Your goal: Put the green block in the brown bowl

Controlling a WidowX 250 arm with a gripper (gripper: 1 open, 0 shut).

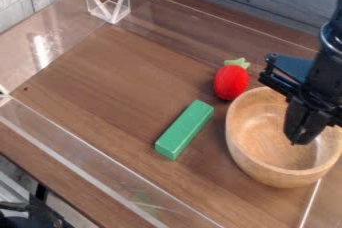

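Observation:
The green block (185, 130) lies flat on the wooden table, just left of the brown bowl (241, 144) and apart from it. The bowl stands upright; its inside looks empty where it shows, though the arm covers its back right part. My black gripper (301, 132) hangs over the bowl, well to the right of the block. No green shows at its fingers, and whether they are parted cannot be made out.
A red strawberry-like toy (233, 79) with a green top sits behind the bowl's left rim. A clear plastic holder (110, 4) stands at the back left. The table's left and middle are bare except for the clear holder and the green block.

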